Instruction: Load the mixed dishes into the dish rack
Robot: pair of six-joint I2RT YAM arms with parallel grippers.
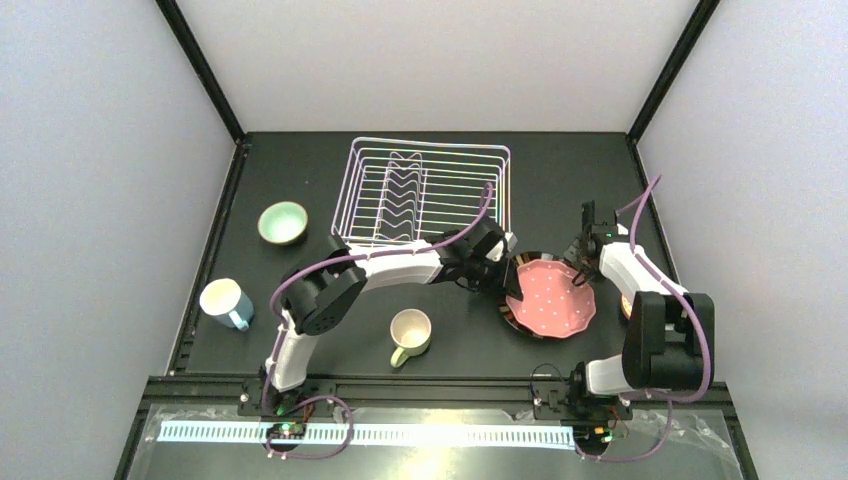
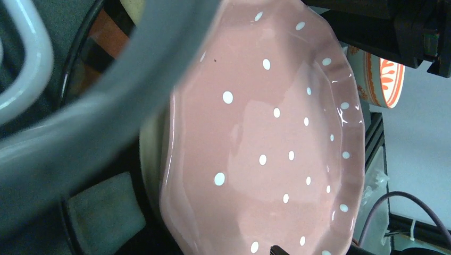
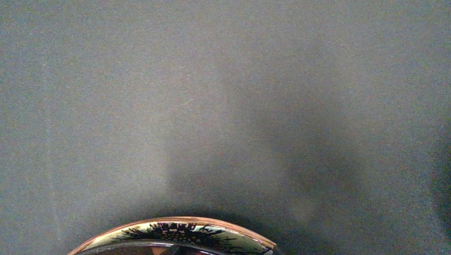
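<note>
A pink polka-dot plate [image 1: 552,300] with a wavy rim lies over a dark patterned dish [image 1: 540,257], whose edge shows behind and left of it. My left gripper [image 1: 512,283] is at the plate's left rim, fingers open. In the left wrist view the pink plate [image 2: 266,127] fills the middle. Near the plate's upper right edge is my right gripper [image 1: 576,263], also open. The right wrist view shows mostly bare table, with a patterned rim [image 3: 175,231] at the bottom. The white wire dish rack [image 1: 425,190] stands empty behind the left arm.
A green bowl [image 1: 283,222] and a blue mug [image 1: 226,302] stand at the left. A cream mug [image 1: 410,332] is near the front. An orange-patterned vessel [image 2: 391,82] lies to the right of the plate, largely hidden by the right arm from above. Table behind the plate is clear.
</note>
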